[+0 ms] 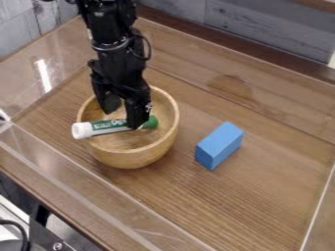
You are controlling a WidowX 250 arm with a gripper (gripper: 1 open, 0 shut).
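The black robot arm reaches down from the top into a round wooden bowl (141,155), its gripper (119,105) open over the back left part of the bowl's inside. A white and green cylindrical object (102,127) lies in the bowl below the gripper, its white end by the left rim. Whether the fingers touch it cannot be made out.
A blue block (218,144) lies on the wooden table (262,196) to the right of the bowl. The table's right and back areas are clear. A dark cable runs at the lower left corner.
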